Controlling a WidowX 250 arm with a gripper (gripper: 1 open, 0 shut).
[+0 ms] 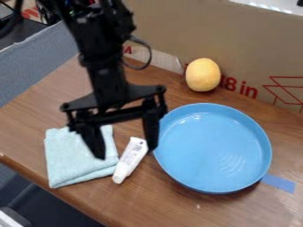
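Observation:
My black gripper [124,136] hangs open over the middle of the wooden table, with nothing between its fingers. It is above the gap between a folded light blue cloth [73,161] on the left and a blue plate [215,150]. A white tube [130,160] lies beside the cloth, just left of the plate and below the gripper. A yellow egg-shaped object [203,74] stands behind the plate.
A cardboard panel [236,40] runs along the back. Bare table [59,105] shows at the left. A strip of blue tape [279,183] lies at the right, and a grey surface borders the table's left side.

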